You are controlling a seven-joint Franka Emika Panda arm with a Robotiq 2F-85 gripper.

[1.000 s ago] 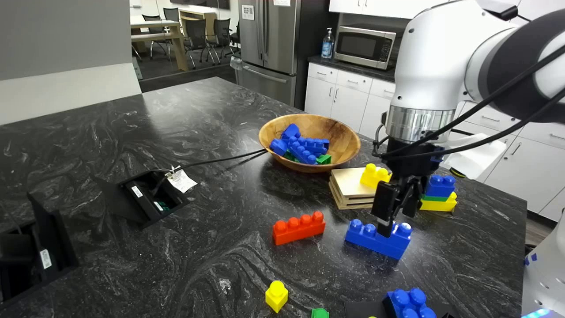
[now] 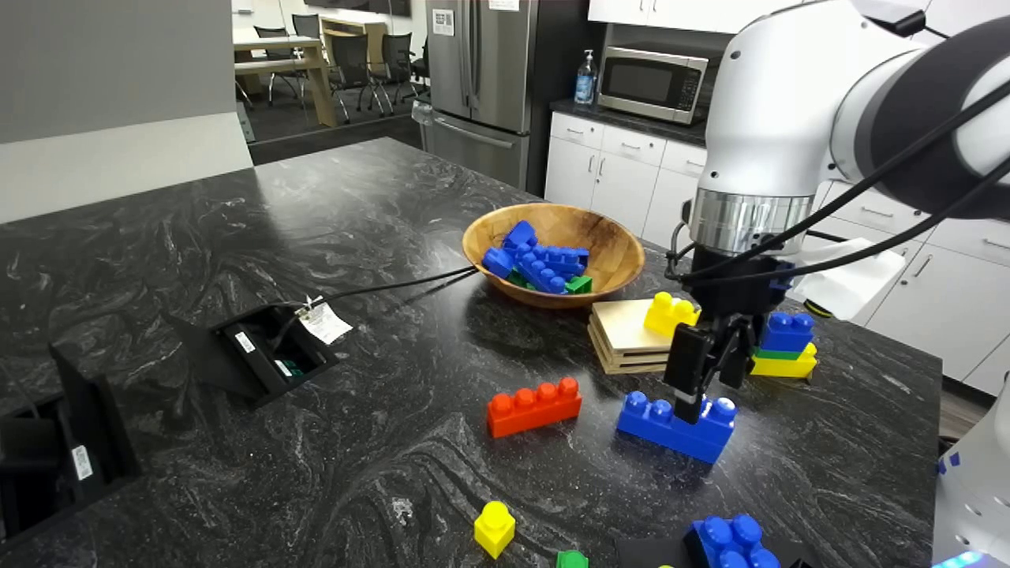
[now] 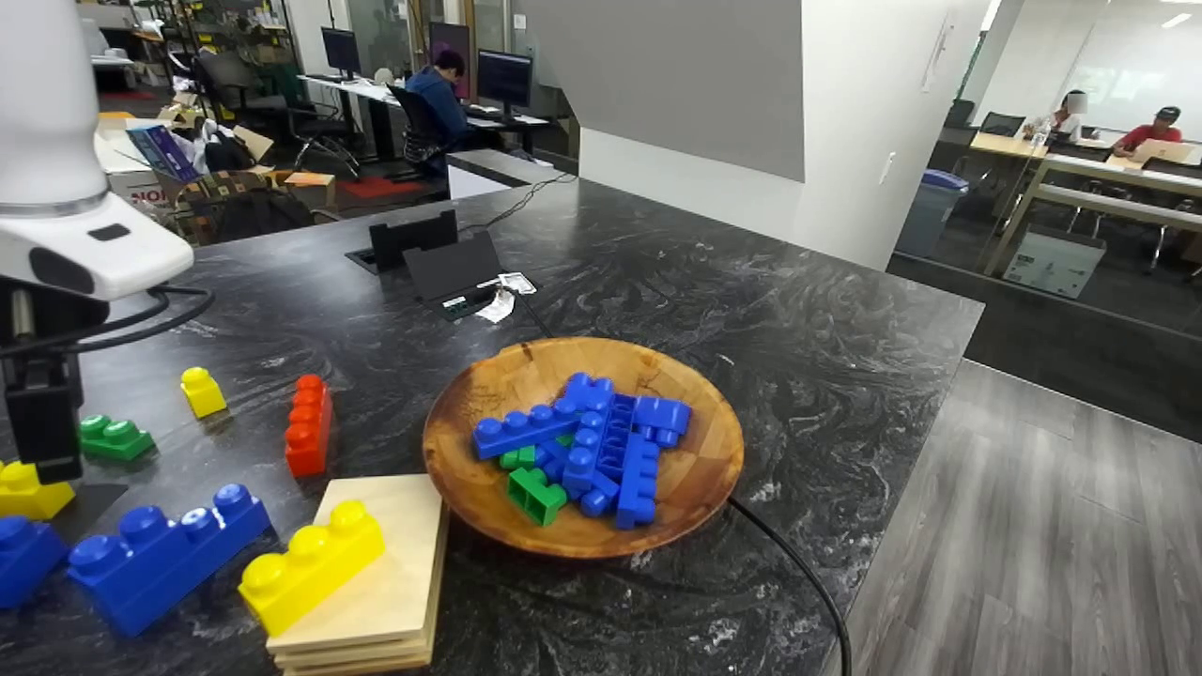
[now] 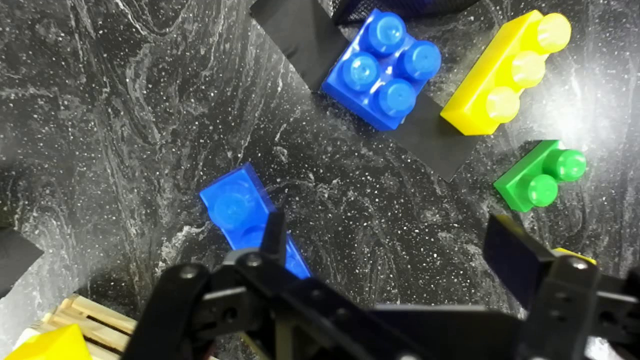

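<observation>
My gripper stands open, its two fingers wide apart with only bare counter showing between them. Its left finger (image 4: 274,237) overlaps a long blue brick (image 4: 231,201) and hides part of it. From the side, that blue brick (image 2: 653,422) lies on the dark counter behind the fingers; whether they touch it I cannot tell. A square blue brick (image 4: 384,72), a yellow brick (image 4: 483,78) and a small green brick (image 4: 519,186) rest farther off. A wooden bowl (image 3: 479,400) holds several blue bricks (image 3: 524,428) and some green ones (image 3: 535,496).
Stacked wooden boards (image 3: 423,563) carry a yellow brick (image 3: 313,569) beside the bowl. A red brick (image 2: 535,409) and a small yellow brick (image 2: 494,530) lie nearby. Behind the gripper is a blue, green and yellow stack (image 2: 783,345). Open cable boxes (image 2: 270,355) interrupt the otherwise clear far counter.
</observation>
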